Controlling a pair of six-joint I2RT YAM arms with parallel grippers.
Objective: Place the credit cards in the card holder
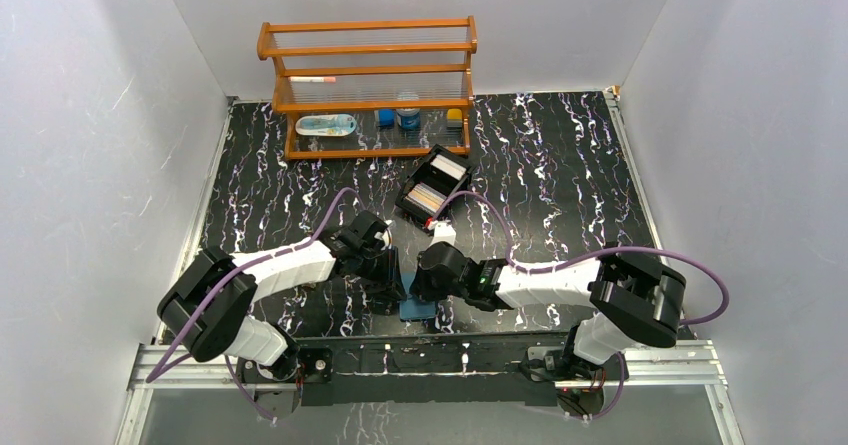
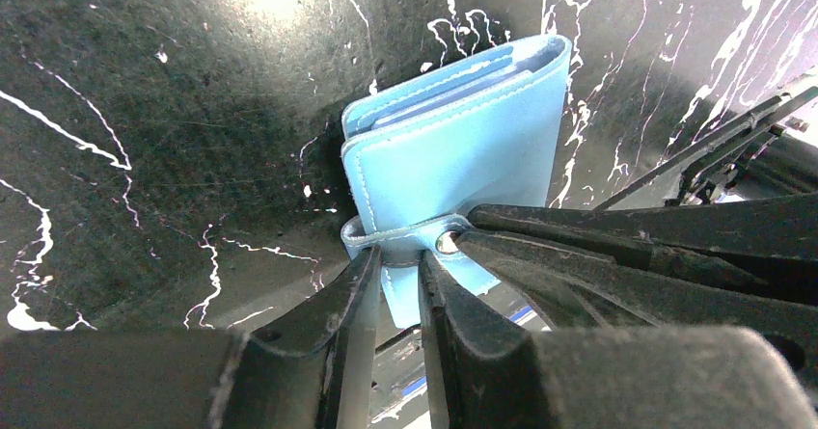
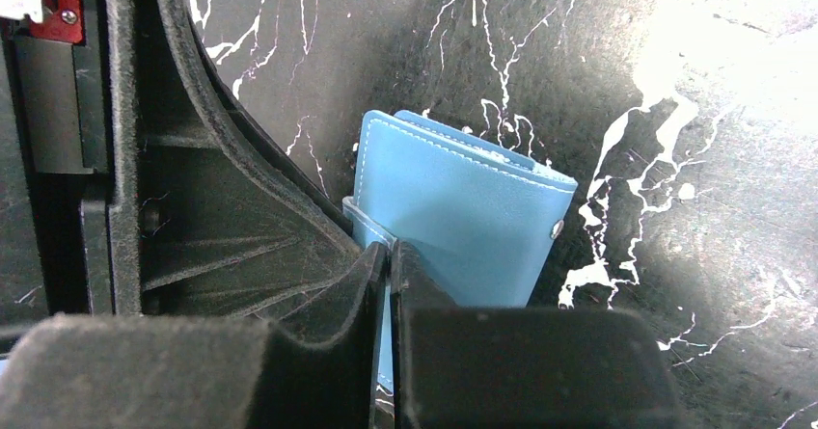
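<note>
The light-blue card holder [image 1: 417,311] lies near the table's front edge, between both grippers. In the left wrist view the holder [image 2: 463,149] is folded, with a snap button by its near flap. My left gripper is shut on the upper edge of that flap. Close by, my right gripper has its fingertips together on the same flap, pinching its thin edge beside the snap. Pale layers show in the holder's fold; whether they are credit cards I cannot tell. No loose card is clearly visible.
A black open box [image 1: 436,182] with pale contents stands behind the grippers. Against the back wall is a wooden rack [image 1: 372,105] holding several small items. Right of the box the dark marbled table [image 1: 560,175] is clear.
</note>
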